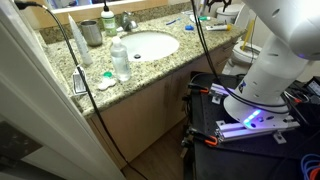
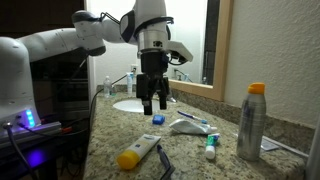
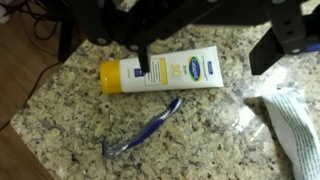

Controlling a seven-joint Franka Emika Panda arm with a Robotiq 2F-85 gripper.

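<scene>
A sunscreen tube, white with a yellow cap, lies flat on the speckled counter in the wrist view. My gripper is open above it, a wide gap between the black fingers. From the second exterior view, the gripper points down over the counter, behind the tube and clear of it. A blue razor rests near the tube; its dark handle also shows in the second exterior view. Nothing appears held.
A squeezed white tube, a green-and-white tube and a small blue item lie close by. A tall metal bottle stands to the right. Behind is the sink. The counter edge is at the wrist view's left.
</scene>
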